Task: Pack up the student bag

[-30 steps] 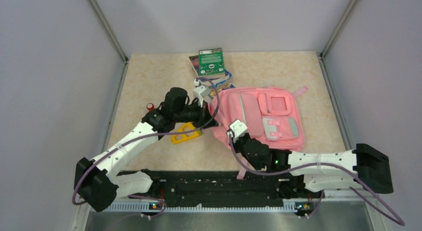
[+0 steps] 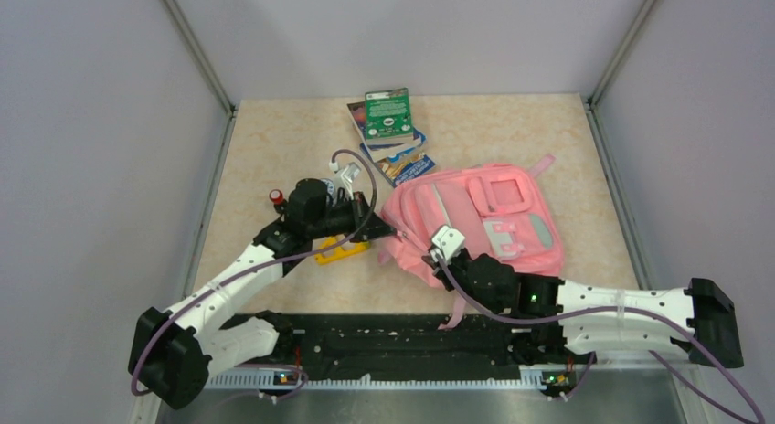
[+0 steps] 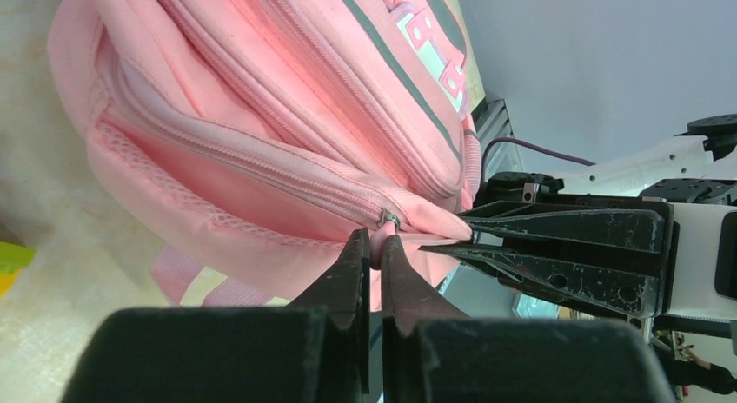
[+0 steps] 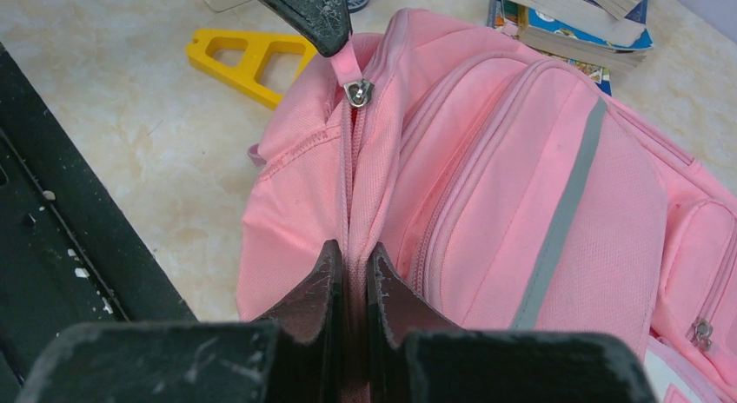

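Observation:
The pink backpack point(image 2: 484, 214) lies flat on its back on the table, its front pockets facing up. My left gripper is shut on the pull tab of a zipper, just under its metal slider point(image 3: 389, 219). My right gripper is shut on the fabric at the end of that same zipper track. In the right wrist view the slider point(image 4: 357, 92) sits near the top of the track, beside my left gripper's black finger.
A stack of books point(image 2: 388, 118) stands at the back. A yellow object point(image 4: 245, 60) and a red-capped item point(image 2: 276, 196) lie left of the bag. The table's front edge is just below the bag; the back left is clear.
Over the last second my left arm has drawn back leftward, and my right arm has moved toward the front and slightly to the right. The bag has shifted slightly toward the front with them.

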